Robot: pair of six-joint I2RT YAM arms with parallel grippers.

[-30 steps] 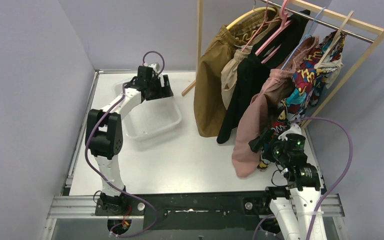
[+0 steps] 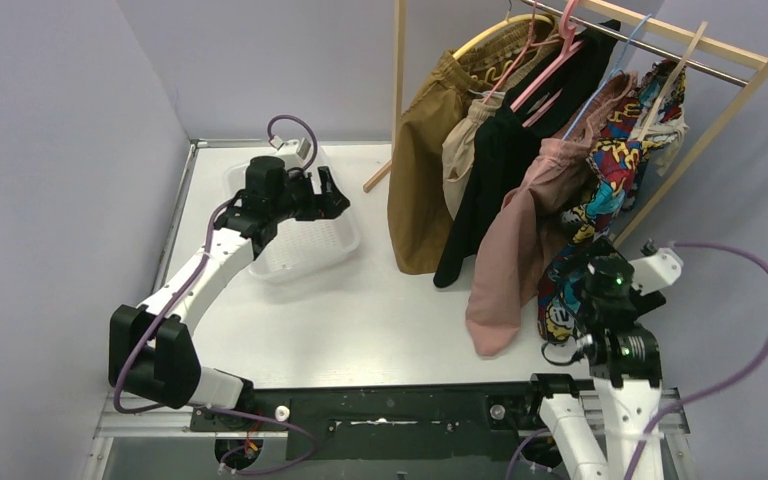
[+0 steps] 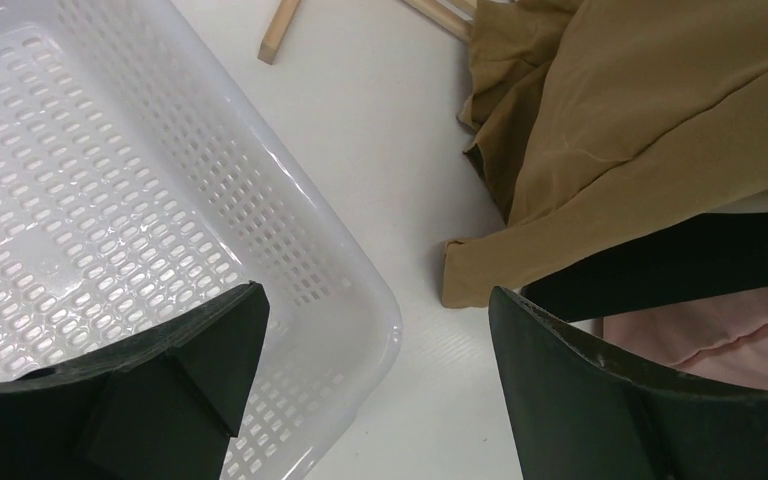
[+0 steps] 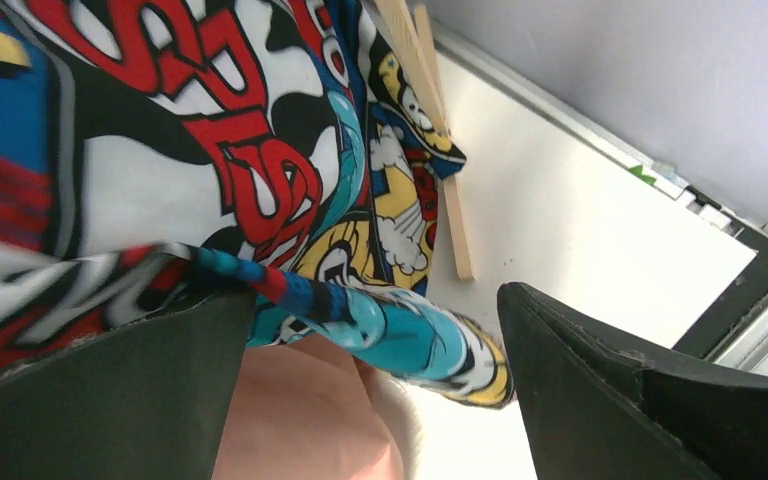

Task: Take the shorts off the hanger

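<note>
Colourful comic-print shorts (image 2: 615,165) hang from a wooden hanger (image 2: 675,80) at the right end of the rack. In the right wrist view the printed cloth (image 4: 260,130) fills the left side, and a fold of it crosses between the open fingers of my right gripper. From above, that gripper (image 2: 625,280) is at the low front part of the shorts. My left gripper (image 2: 332,192) is open over the right part of the white basket, with nothing between its fingers.
Brown pants (image 2: 425,170), black pants (image 2: 485,160) and pink pants (image 2: 530,210) hang left of the shorts. A white perforated basket (image 2: 345,240) stands at the back left. The rack's wooden leg (image 2: 700,150) is close on the right. The front middle of the table is clear.
My right gripper has shifted right, away from the pink pants, and the lower shorts have swung. The left arm has swung left and bent, its gripper now slightly lower over the basket.
</note>
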